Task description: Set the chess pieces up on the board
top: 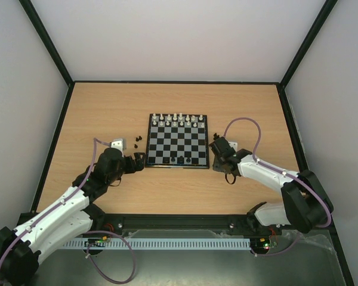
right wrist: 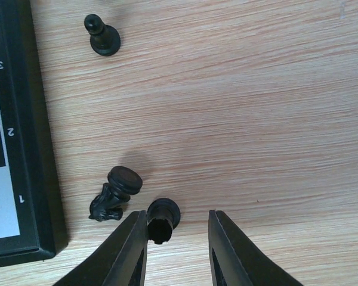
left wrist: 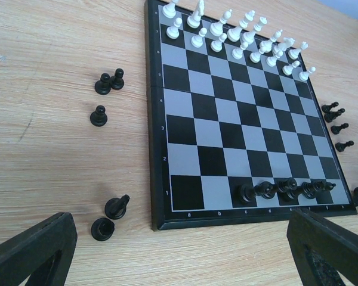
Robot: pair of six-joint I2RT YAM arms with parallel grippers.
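The chessboard (top: 178,167) has white pieces (left wrist: 227,30) along its far rows and several black pieces (left wrist: 274,189) along its near row. In the right wrist view, my right gripper is open, pointing down. A black piece (right wrist: 164,210) appears between its fingers, closer to the left one; I cannot tell how far below it is. Just left, a horse-headed black knight (right wrist: 115,193) lies on its side beside the board. Left of the board, my left gripper stands wide open and empty, with two black pieces, one a leaning piece (left wrist: 117,207), in view near its left finger.
Three black pawns (left wrist: 99,116) stand on the table left of the board. Several more black pieces stand along its right side, including a pawn (right wrist: 104,37). The wooden table is bare farther right and in front of the board.
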